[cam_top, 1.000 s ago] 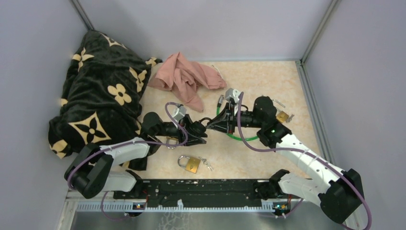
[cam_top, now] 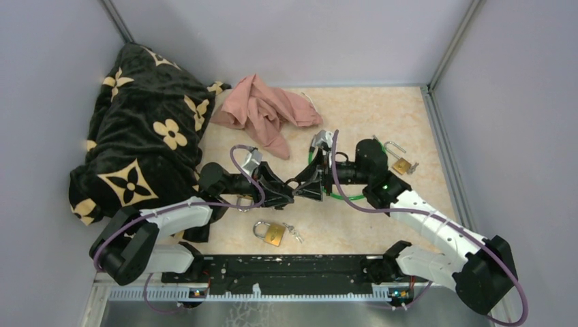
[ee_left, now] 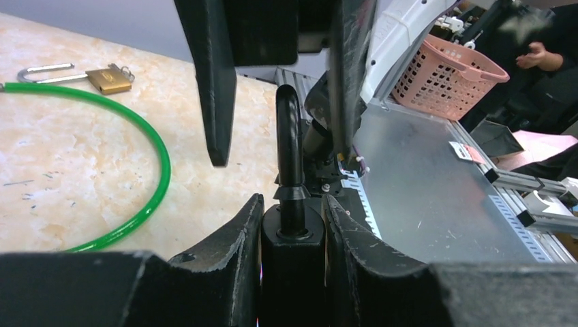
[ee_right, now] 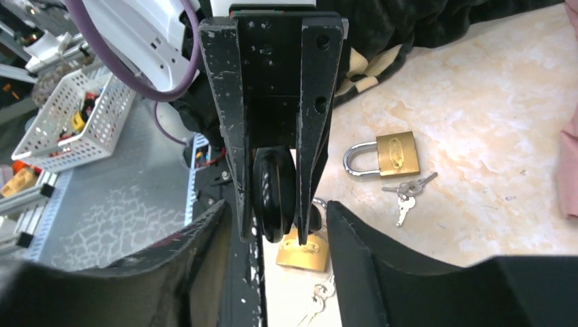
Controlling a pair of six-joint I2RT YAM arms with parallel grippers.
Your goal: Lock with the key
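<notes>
A black lock (ee_left: 293, 248) with a dark shackle (ee_left: 290, 136) is between my two grippers at the centre of the top view. My left gripper (cam_top: 285, 194) has its fingers around the lock's body in the left wrist view. My right gripper (cam_top: 303, 184) faces it, fingers apart either side of the shackle. Whether a key is there is hidden. Brass padlocks lie on the table: one (ee_right: 397, 153) with keys (ee_right: 409, 189), another (ee_right: 300, 253), and one (ee_left: 110, 80) at the right of the top view.
A green cable (ee_left: 146, 129) lies on the table behind the right arm. A pink cloth (cam_top: 266, 109) lies at the back, a black patterned cushion (cam_top: 143, 129) at the left. The table (cam_top: 347, 231) is bare at front right.
The right gripper has shifted slightly down in the top view, its fingers now further apart. The left gripper has moved only slightly.
</notes>
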